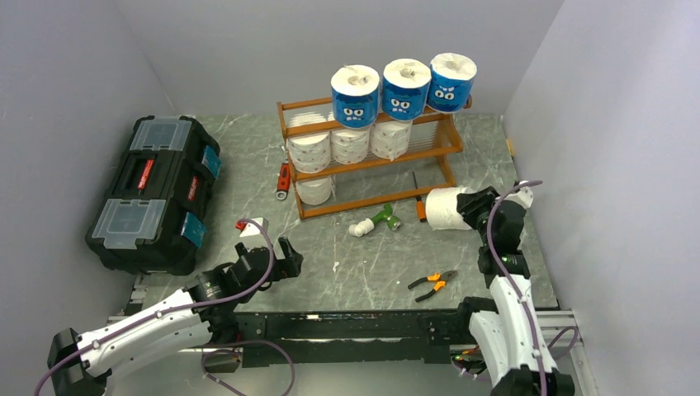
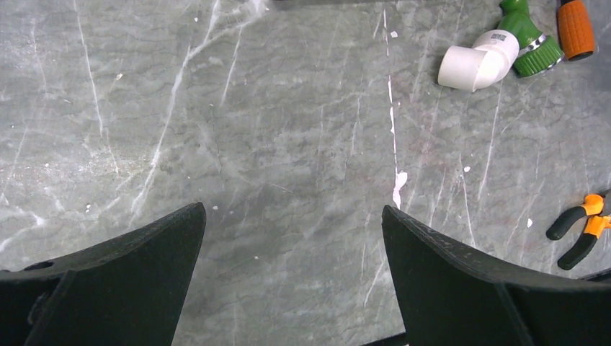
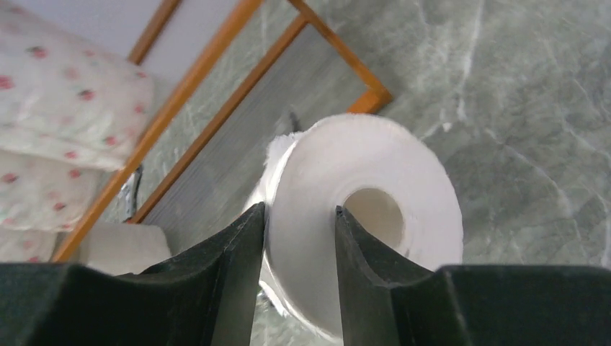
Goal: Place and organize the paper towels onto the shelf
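Note:
A white paper roll (image 1: 446, 209) is held on its side just above the table, at the right front of the wooden shelf (image 1: 355, 167). My right gripper (image 1: 467, 205) is at its right end; in the right wrist view, that end (image 3: 403, 144) faces the camera. The right fingers (image 3: 245, 238) stand partly apart over the roll's wall, and they grip it. On the shelf, three blue-wrapped rolls (image 1: 354, 101) top a row of white rolls (image 1: 350, 146), with one white roll (image 1: 314, 190) at the bottom left. My left gripper (image 1: 264, 246) hangs open and empty over bare table.
A pipe fitting (image 1: 376, 222), an orange-handled screwdriver (image 1: 421, 209) and pliers (image 1: 432, 284) lie in front of the shelf. To the left stand a black toolbox (image 1: 157, 194) and a red tool (image 1: 283, 181). The front middle is mostly clear.

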